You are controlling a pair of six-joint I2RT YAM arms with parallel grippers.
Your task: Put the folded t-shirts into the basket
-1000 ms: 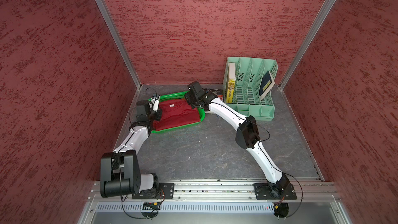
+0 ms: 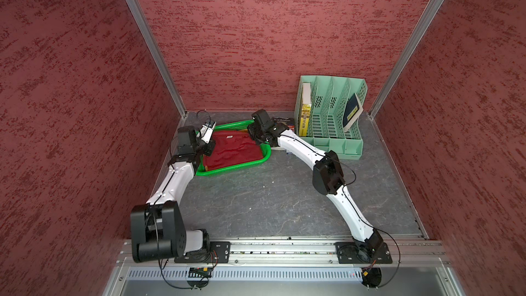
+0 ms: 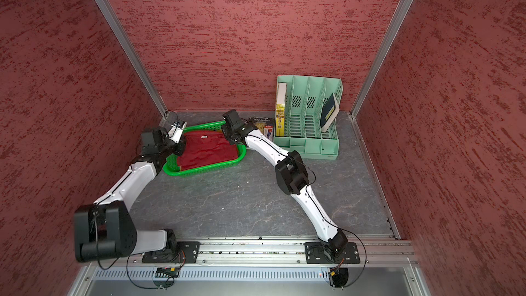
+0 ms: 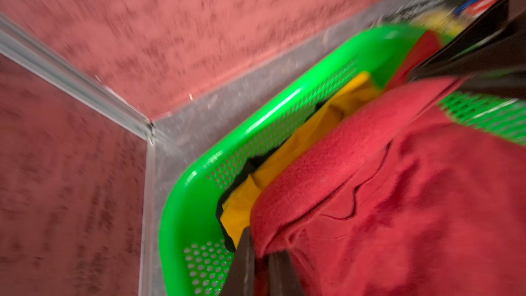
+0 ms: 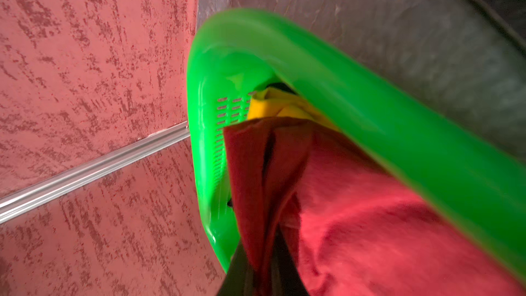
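Note:
The folded red t-shirt (image 2: 233,149) lies spread across the green basket (image 2: 235,169), within its rim. My left gripper is shut on the shirt's left edge, red cloth showing between its fingers. At the shirt's other end, my right gripper is shut on a fold that stands up from between its fingers. Beneath the red shirt, a yellow folded shirt (image 4: 274,167) and something black (image 4: 227,235) show along the basket's far side. How the red shirt's underside rests is hidden.
Right of the basket lie books (image 3: 263,122), partly covered by my right arm. A mint-green rack (image 2: 331,145) with a yellow-spined book (image 2: 304,115) and a dark book (image 2: 351,110) stands beyond. The floor in front of the basket is clear.
My left gripper and the shirt's near-left part shifted slightly away from the front and right, baring more of the basket's front rim. The right gripper moved a little to the right.

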